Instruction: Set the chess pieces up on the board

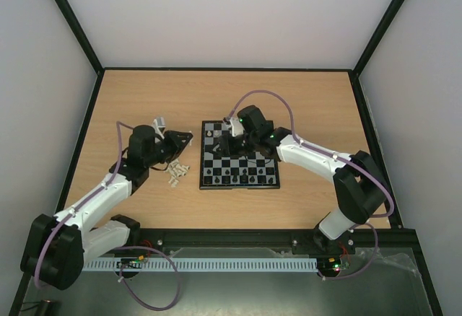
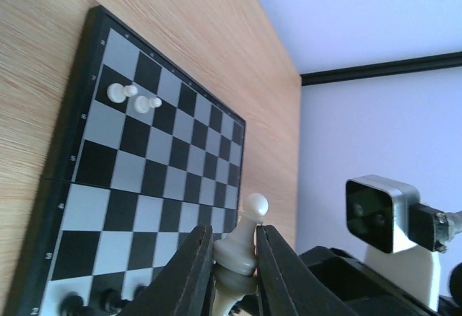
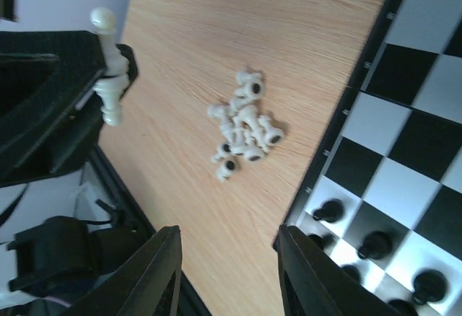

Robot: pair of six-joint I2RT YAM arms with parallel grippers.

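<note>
The chessboard [image 1: 240,175] has black pieces along its near rows and two white pieces [image 2: 117,93] on a far corner. My left gripper [image 1: 188,138] is raised left of the board, shut on two white pieces stuck together base to base, which also show in the right wrist view [image 3: 112,85]. My right gripper [image 1: 222,143] hangs over the board's left part, its fingers [image 3: 155,276] apart with nothing seen between them. A pile of loose white pieces [image 3: 245,121] lies on the table left of the board.
The wooden table [image 1: 144,92] is clear at the back and right. Dark frame edges and walls surround it.
</note>
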